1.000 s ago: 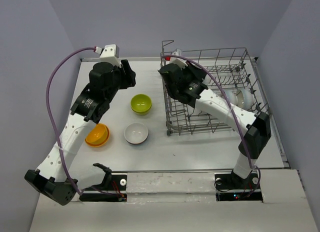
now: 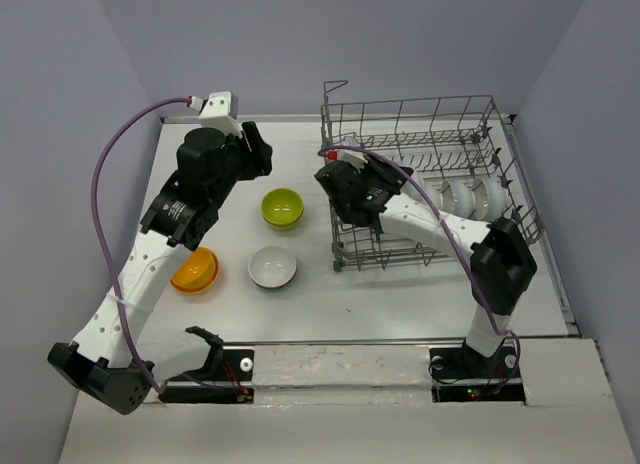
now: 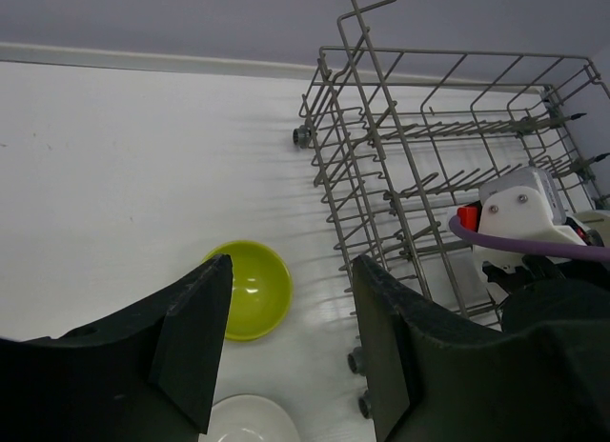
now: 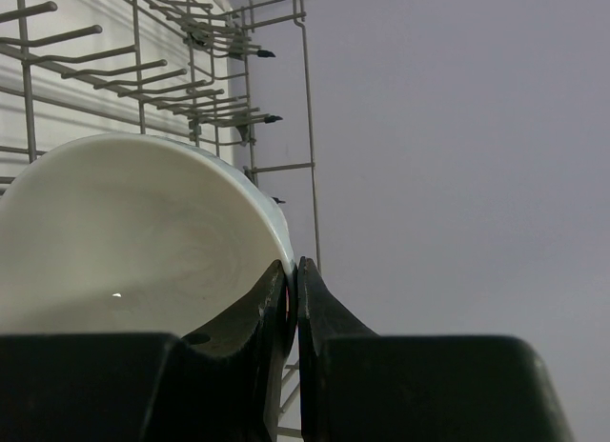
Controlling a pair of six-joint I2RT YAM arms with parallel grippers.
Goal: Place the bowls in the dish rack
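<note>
A white bowl [image 4: 143,232] fills much of the right wrist view, its rim pinched by my right gripper, which is shut on it. From above, that gripper is over the wire dish rack [image 2: 465,108], mostly hidden by its own arm. White bowls [image 2: 488,198] stand on edge toward the rack's right side. My left gripper is open and empty, above the table left of the rack. Below it are a green bowl [image 3: 250,299] and a white bowl [image 3: 250,423]. Orange bowls [image 2: 196,269] are stacked at the left.
Rack tines [image 4: 95,66] rise behind the held bowl in the right wrist view. The rack's tall left side [image 3: 381,128] is to the right of my left gripper. Bare table [image 2: 400,304] lies in front of the rack.
My right arm has shifted toward the front of the rack, lowering in the top view. The left arm has barely moved, and the bowls on the table have stayed put.
</note>
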